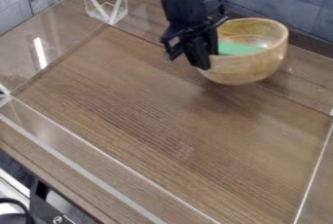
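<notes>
A light wooden bowl [247, 66] hangs at the upper right of the table, with a green object [239, 48] visible inside it. My black gripper [203, 49] is shut on the bowl's left rim, coming down from the top centre of the view. The underside of the bowl and the exact fingertip contact are partly hidden.
A clear plastic piece [107, 4] stands at the back left. The wooden table [143, 130] is bare across its middle and front. A wall runs along the back, and dark cables lie at the lower left.
</notes>
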